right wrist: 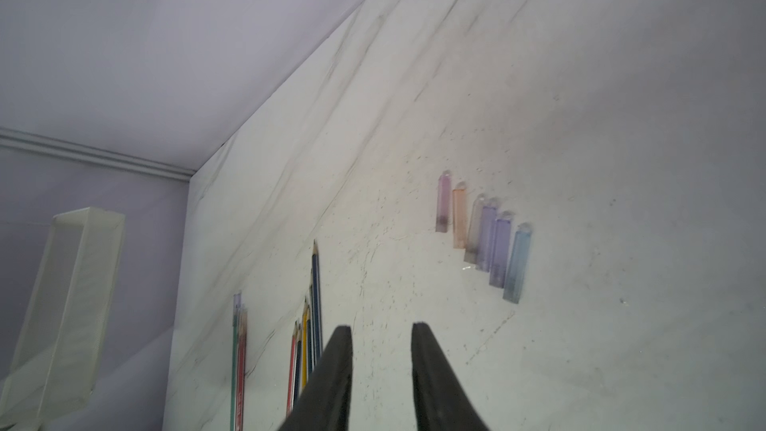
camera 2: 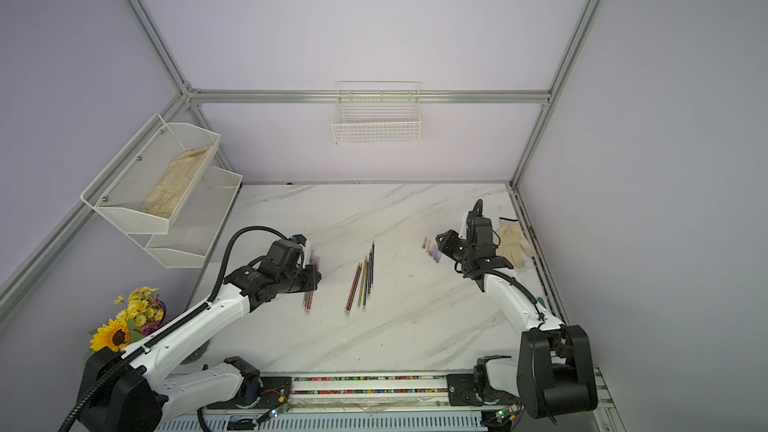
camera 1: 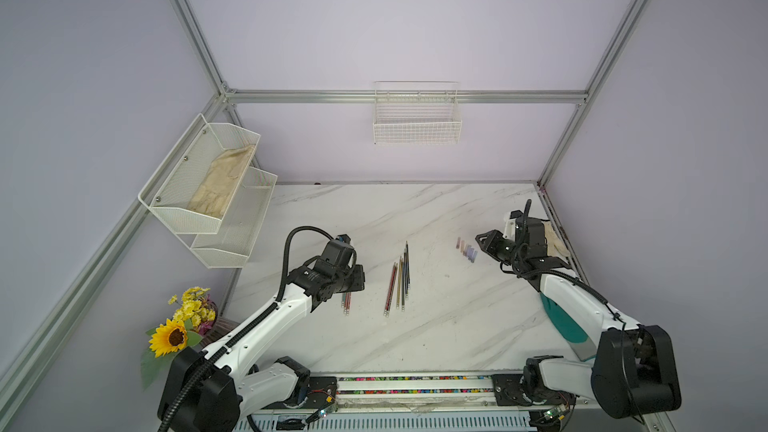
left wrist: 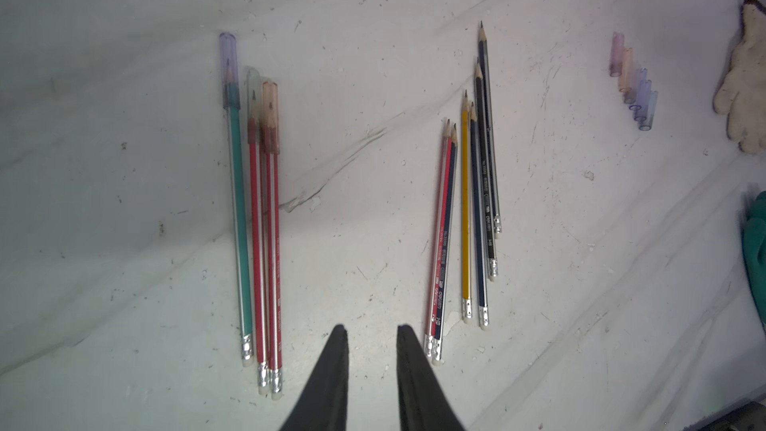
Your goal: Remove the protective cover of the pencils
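Three capped pencils, teal and red, lie at the left [left wrist: 237, 215] with translucent covers [left wrist: 229, 64] on their tips. A group of bare-tipped pencils [left wrist: 465, 215] lies at the centre. Several loose pastel covers [right wrist: 500, 251] lie in a row to the right. My left gripper hangs above and between the pencil groups, nothing between its fingers, which show a narrow gap in its wrist view. My right gripper is raised near the loose covers, part open and empty.
A beige glove [left wrist: 738, 80] and a teal glove [left wrist: 754, 247] lie at the right edge. Wire baskets [camera 1: 216, 216] hang on the left wall, flowers [camera 1: 172, 336] stand front left. The back of the table is clear.
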